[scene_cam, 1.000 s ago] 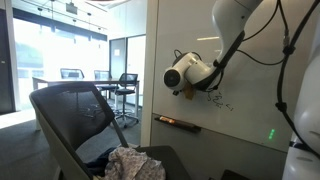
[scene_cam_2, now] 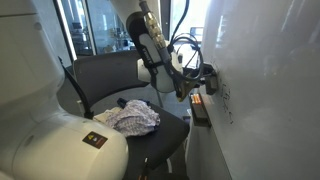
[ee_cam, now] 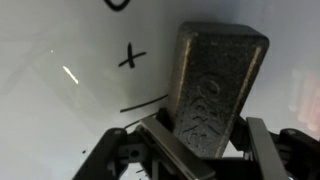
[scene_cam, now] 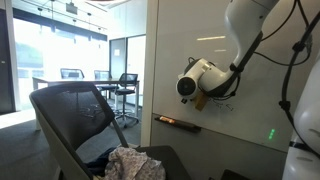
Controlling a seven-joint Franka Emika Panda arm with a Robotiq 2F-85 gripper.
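A dark grey block with raised lettering, apparently a whiteboard eraser [ee_cam: 215, 82], is clamped in my gripper, one finger on either side. Behind it lies the whiteboard [ee_cam: 60, 110], where the wrist view shows black marks [ee_cam: 130, 57], including a plus sign and short strokes. In exterior view 1 the gripper [scene_cam: 201, 101] is close to the whiteboard [scene_cam: 190, 50], left of some dark scribbles [scene_cam: 224, 106]. Exterior view 2 has the gripper [scene_cam_2: 203, 78] at the board's surface; whether the eraser touches it is unclear.
Below the gripper, a tray [scene_cam: 178, 124] is fixed along the board's lower part. A dark chair [scene_cam: 75, 115] stands at the left, and a patterned cloth [scene_cam: 133, 163] lies on a seat in front. Open board extends above the arm.
In exterior view 1 my gripper has moved right and slightly down across the board, nearer the scribbles and partly in front of them. The chair and cloth are unmoved.
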